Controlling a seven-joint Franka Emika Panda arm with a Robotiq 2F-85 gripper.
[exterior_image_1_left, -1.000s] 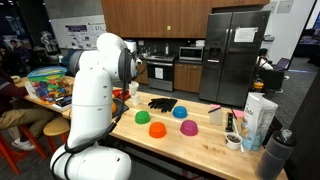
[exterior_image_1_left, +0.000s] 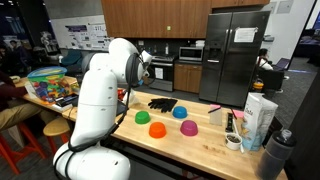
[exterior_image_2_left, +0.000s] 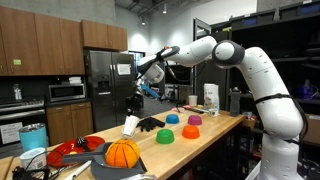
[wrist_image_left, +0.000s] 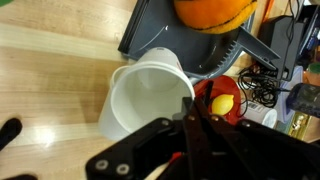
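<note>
A white cup (wrist_image_left: 148, 95) fills the middle of the wrist view, its open mouth towards the camera and its inside bare. My gripper is shut, its dark fingertips at the cup's right rim. Whether the rim is pinched between them cannot be made out. From the side, the cup (exterior_image_2_left: 130, 127) shows just below the gripper (exterior_image_2_left: 133, 108) and looks tilted. In exterior view 1 the arm partly covers this area.
Beside the cup is an orange ball (exterior_image_2_left: 123, 154) on a dark grey tray (exterior_image_2_left: 98, 158). A red dish (wrist_image_left: 222, 88) holds a yellow item. Green (exterior_image_1_left: 142, 117), orange (exterior_image_1_left: 157, 130), blue (exterior_image_1_left: 179, 112) and magenta (exterior_image_1_left: 189, 128) bowls stand on the table (exterior_image_1_left: 185, 155).
In exterior view 1 the arm has swung lower and to the right, over the far left of the table, now covering more of the area round the cup. The coloured bowls have not moved.
</note>
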